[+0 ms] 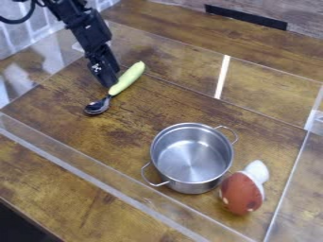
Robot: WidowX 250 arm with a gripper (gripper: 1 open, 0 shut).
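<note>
My black gripper (104, 70) hangs at the upper left, just left of a pale yellow-green elongated object (127, 78) lying on the wooden table. Its fingers are dark and small in this view; it is open, with nothing clearly held. The pale object is the handle of a metal spoon (97, 107), its bowl toward the lower left.
A steel pot (192, 153) with two handles stands at lower centre-right. A red-and-white object (243, 192) lies at its lower right. Clear acrylic edges border the work area. The middle and lower left of the table (76, 170) are free.
</note>
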